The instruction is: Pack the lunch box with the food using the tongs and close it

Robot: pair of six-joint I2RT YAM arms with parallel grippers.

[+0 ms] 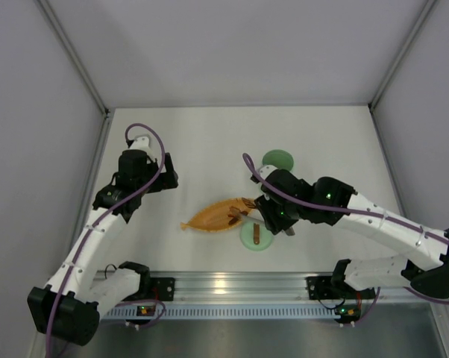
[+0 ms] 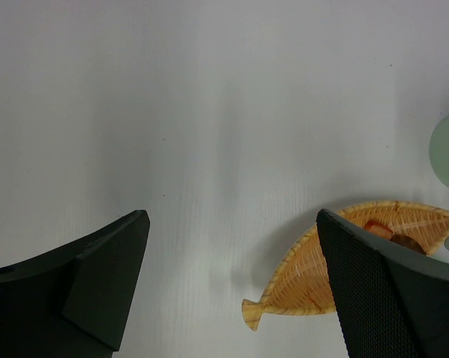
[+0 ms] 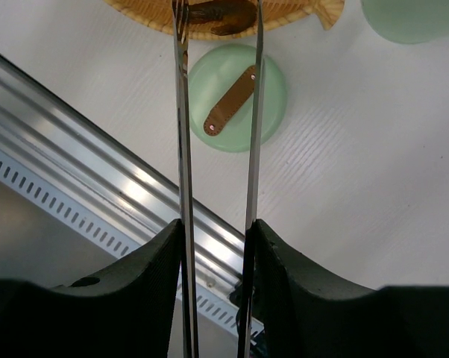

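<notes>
A tan woven boat-shaped basket lies mid-table; brown food pieces show in its right end. Long metal tongs sit between the fingers of my right gripper. One tong tip has fork tines, and both tips reach over the basket's right end, one on each side of a brown piece. Whether they grip it is not clear. A pale green plate in front of the basket carries one brown strip. My left gripper is open and empty, away to the left.
Another green dish stands behind the right arm, which hides whatever lies just in front of it. A metal rail runs along the table's front edge. The table's back left and far right are clear.
</notes>
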